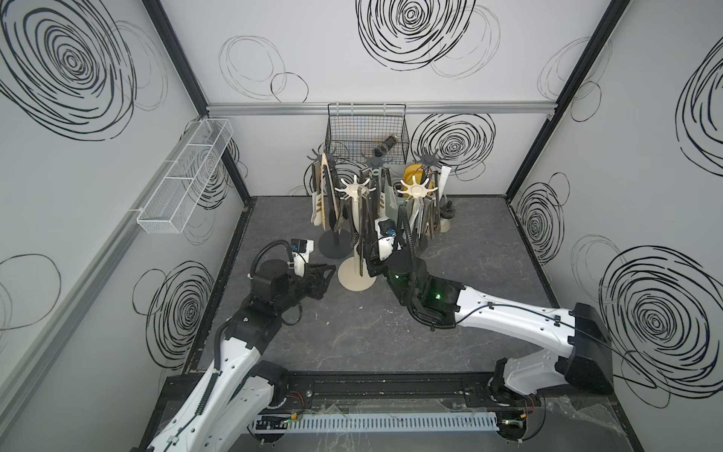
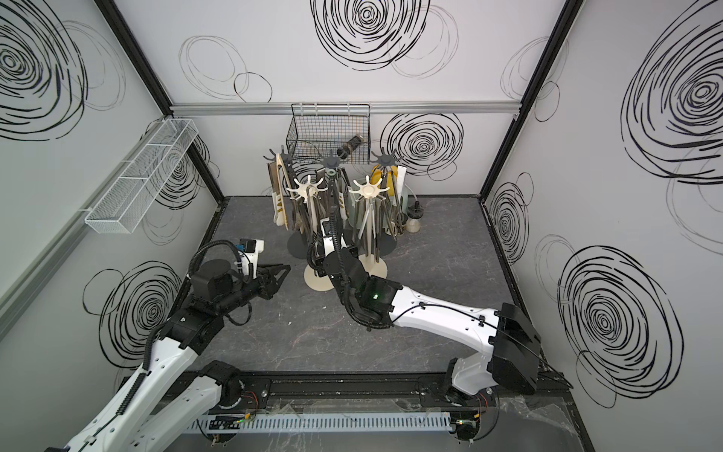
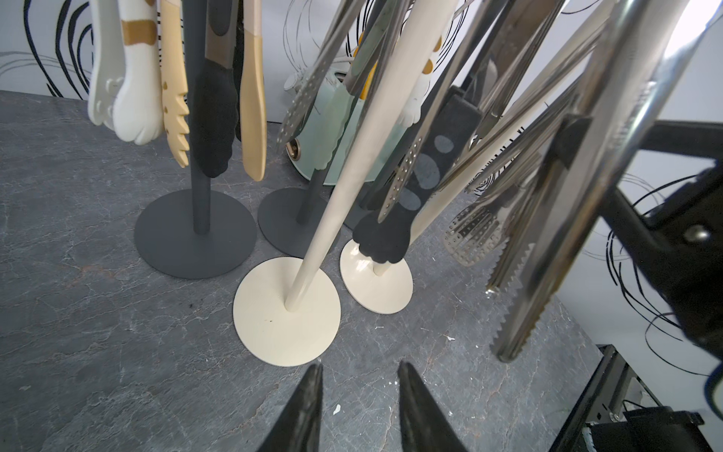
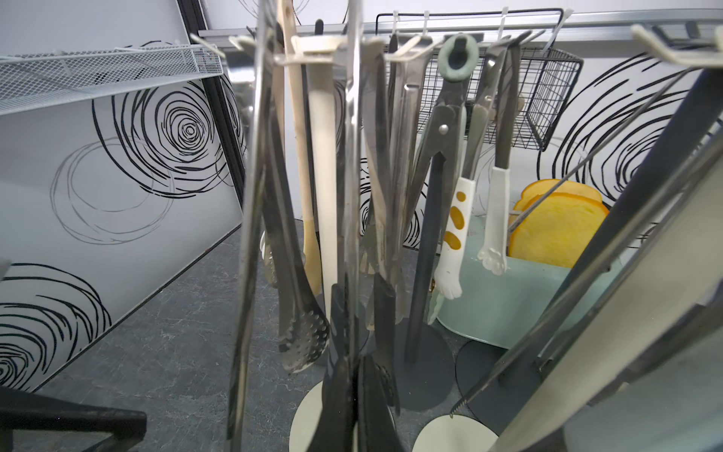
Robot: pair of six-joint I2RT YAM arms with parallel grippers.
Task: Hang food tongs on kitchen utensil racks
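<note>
Steel food tongs with serrated tips (image 3: 557, 233) hang in front of the nearest cream utensil rack (image 1: 356, 280). One long steel arm of the tongs (image 4: 352, 188) runs down between the pressed-together fingers of my right gripper; the other arm (image 4: 252, 226) hangs apart to the left. The tongs' top end is cut off in the right wrist view, so whether it rests on a hook cannot be told. My left gripper stands open, its two fingertips apart above bare table, with nothing between them, left of the cream rack.
Grey racks (image 3: 197, 233) and a second cream rack (image 3: 376, 286) crowd close, hung with several utensils. A pale green toaster with bread slices in it stands behind. Wire baskets hang at the back (image 1: 366, 132) and left wall (image 1: 184, 173). The front table is clear.
</note>
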